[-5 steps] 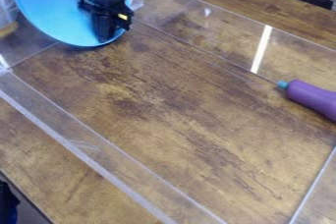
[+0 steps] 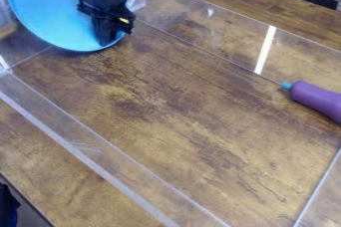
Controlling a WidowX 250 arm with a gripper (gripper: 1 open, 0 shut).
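Observation:
A large light-blue round dish [image 2: 47, 2] stands tilted in the top left corner of the view. The black gripper [image 2: 107, 24] is down at its right side, over the inside of the dish. The gripper looks shut; its fingertips are dark and small, and whether anything is between them cannot be made out. A purple bottle-like object [image 2: 316, 100] with a teal tip lies at the right edge, well apart from the gripper.
Clear plastic walls [image 2: 80, 151] border the wooden work surface [image 2: 173, 121]. The middle of the surface is free. A dark object shows at the lower left edge.
The gripper and blue dish have stayed at nearly the same place, with at most a very slight shift. The purple object has not moved.

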